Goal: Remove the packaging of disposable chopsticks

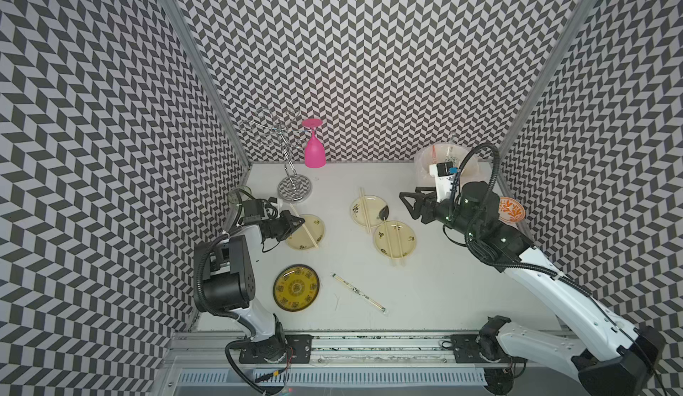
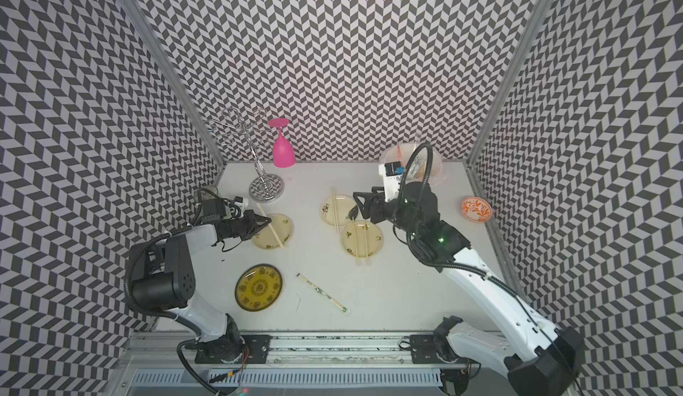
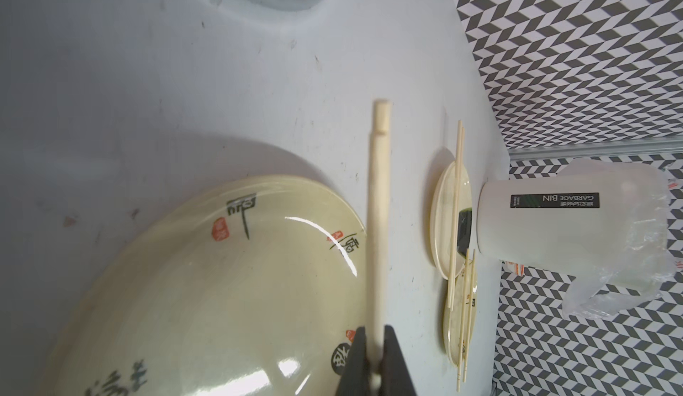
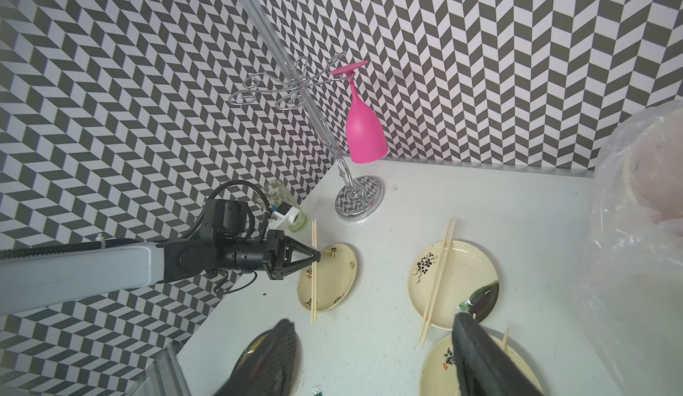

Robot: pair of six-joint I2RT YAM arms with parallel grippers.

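Note:
My left gripper (image 1: 297,223) is shut on a pair of bare chopsticks (image 3: 378,196), held low over a cream plate (image 3: 213,289) at the left. Two more cream plates in the middle, one (image 1: 359,207) behind the other (image 1: 395,232), carry pale chopsticks. A packaged pair of chopsticks (image 1: 359,292) lies on the table toward the front. My right gripper hangs open above the middle-right of the table, its fingers apart with nothing between them.
A lined garbage bin (image 3: 555,218) stands at the back right, an orange dish (image 2: 476,209) at the right, a chrome stand (image 2: 266,187) with a pink glass (image 2: 282,150) at the back left, and a yellow plate (image 1: 296,287) front left. The front right is clear.

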